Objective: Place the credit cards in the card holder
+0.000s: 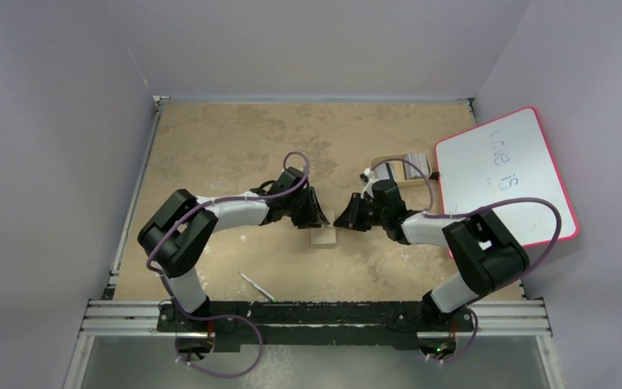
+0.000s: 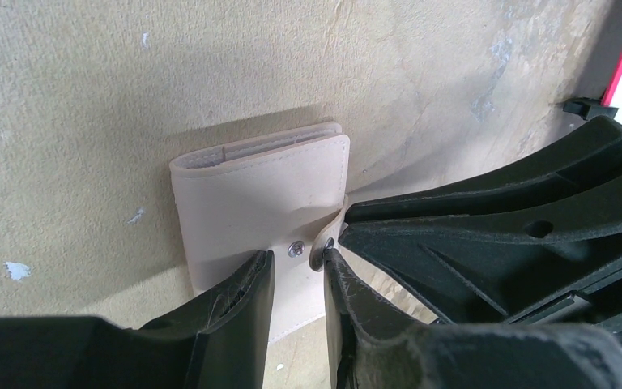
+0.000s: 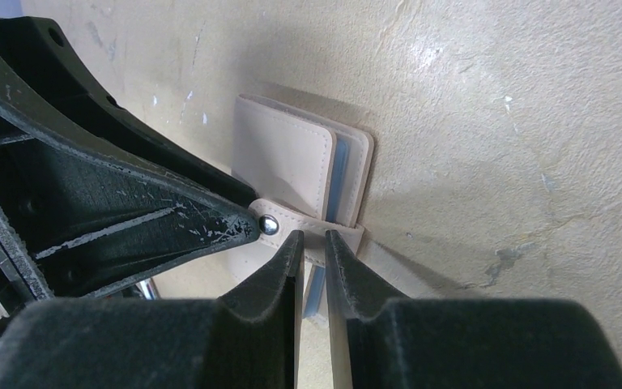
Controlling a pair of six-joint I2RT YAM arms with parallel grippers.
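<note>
A pale leather card holder [image 1: 322, 237] lies on the table between both grippers. Its strap with a metal snap [image 3: 269, 224] stands partly raised at the side. In the left wrist view my left gripper is part open over the holder [image 2: 243, 194], one finger touching the strap. My right gripper has its fingertips close together at the strap's end; whether anything is pinched between them cannot be told. A blue edge shows inside the holder in the right wrist view. Cards [image 1: 415, 165] sit in a box at the back right.
The box [image 1: 411, 182] stands beside a whiteboard [image 1: 494, 186] on the right. A white pen [image 1: 257, 287] lies at the front left. The table's back and left [image 1: 210, 146] are otherwise clear.
</note>
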